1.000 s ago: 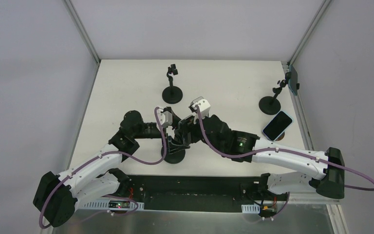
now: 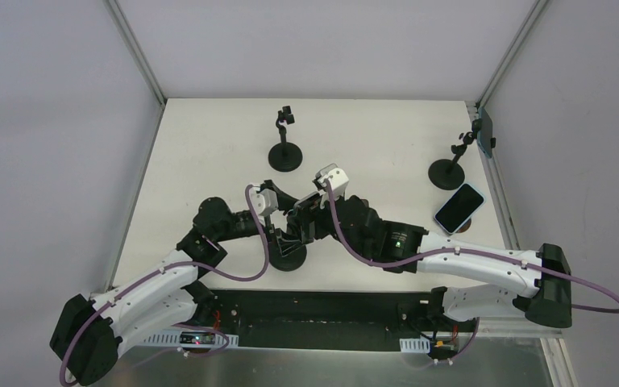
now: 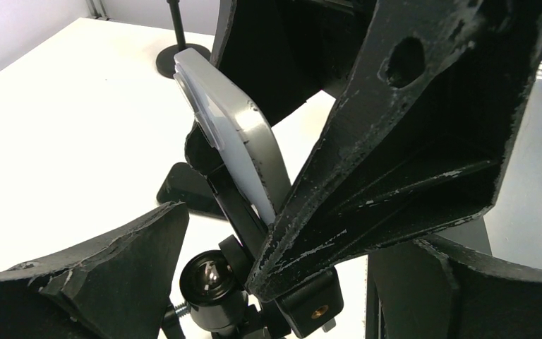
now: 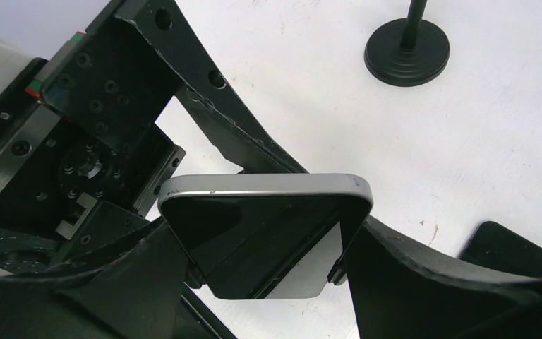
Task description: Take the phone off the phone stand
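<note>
In the left wrist view a phone (image 3: 236, 134) with silver edge sits tilted against the clamp of a phone stand (image 3: 215, 282), partly behind the dark fingers of my right gripper. My left gripper is open around the stand's head, below the phone. In the right wrist view my right gripper is shut on the phone, seen end-on. From above, both grippers meet over the stand's round base (image 2: 288, 260), hiding most of the phone.
An empty stand (image 2: 285, 157) is at the back middle. A second stand (image 2: 446, 173) holding a device is at the right edge, with a loose phone (image 2: 458, 208) in front. The table's back left is clear.
My right arm is almost unchanged, slightly lower in the top view.
</note>
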